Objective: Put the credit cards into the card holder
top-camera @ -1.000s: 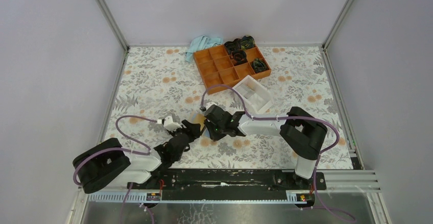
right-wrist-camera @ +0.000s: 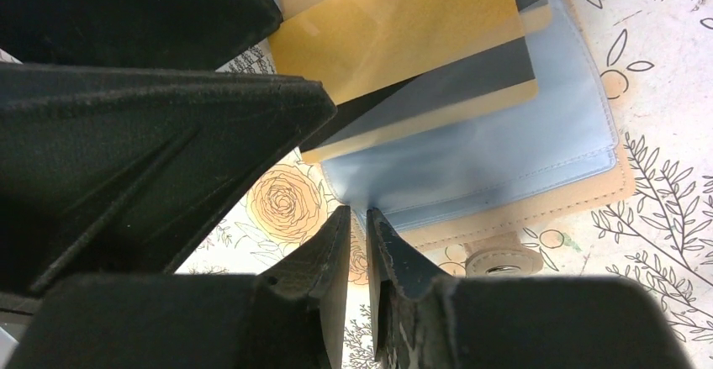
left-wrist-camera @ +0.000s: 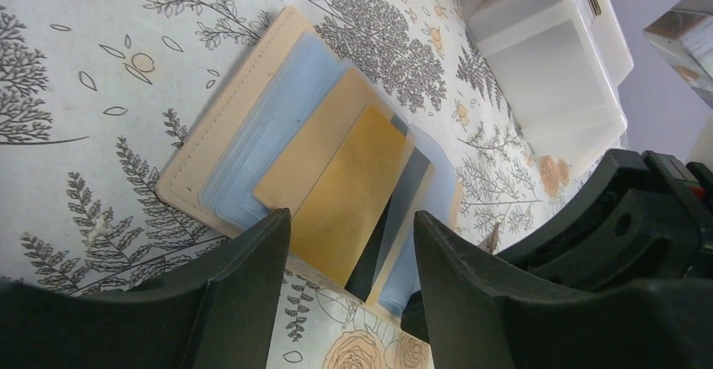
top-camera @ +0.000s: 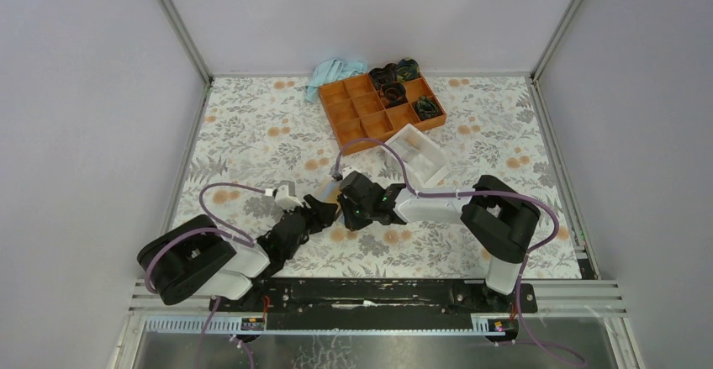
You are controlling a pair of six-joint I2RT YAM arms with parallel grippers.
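Observation:
The card holder (left-wrist-camera: 277,92), beige outside with pale blue sleeves, lies open on the table, mostly hidden under both grippers in the top view. Yellow cards with a dark stripe (left-wrist-camera: 367,255) lie in its sleeves, their lower edges sticking out. My left gripper is open over the yellow cards' near end; its fingers (right-wrist-camera: 303,92) appear beside the cards in the right wrist view. At the holder's near edge is my right gripper, with a narrow gap between its fingertips; whether it grips the edge cannot be told.
A white tray (top-camera: 437,157) stands behind and to the right, beside an orange compartment box (top-camera: 353,138) with dark items in some compartments. A light blue cloth (top-camera: 335,70) lies at the back. The table's left and far right are clear.
Over the last second my left gripper has moved slightly right, in toward the holder, its arm shifting along. The right arm looks almost still.

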